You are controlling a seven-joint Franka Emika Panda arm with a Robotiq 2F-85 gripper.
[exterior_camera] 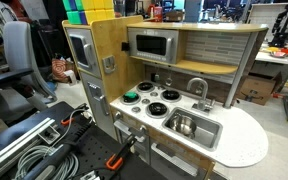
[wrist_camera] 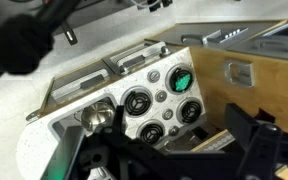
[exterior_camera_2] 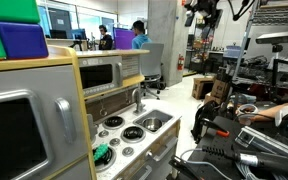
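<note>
A small green object (wrist_camera: pixel 182 79) lies on one of the round burners of a toy kitchen's stove (exterior_camera: pixel 157 103), at the left burner in exterior view 1. Exterior view 2 shows the same green item (exterior_camera_2: pixel 100 153) near the tall cabinet. From high above the kitchen, my gripper looks down with its dark fingers spread wide, nothing between them. In the sink (exterior_camera: pixel 206 134) sits a round metal bowl (exterior_camera: pixel 184 125). That bowl is empty.
A microwave (exterior_camera: pixel 154 43) stands on the shelf over the stove. The faucet (exterior_camera: pixel 199 91) rises behind the sink. Green and blue blocks (exterior_camera_2: pixel 22 38) top the tall cabinet (exterior_camera_2: pixel 32 125). A white rounded counter (exterior_camera: pixel 242 140) beside the sink is clear.
</note>
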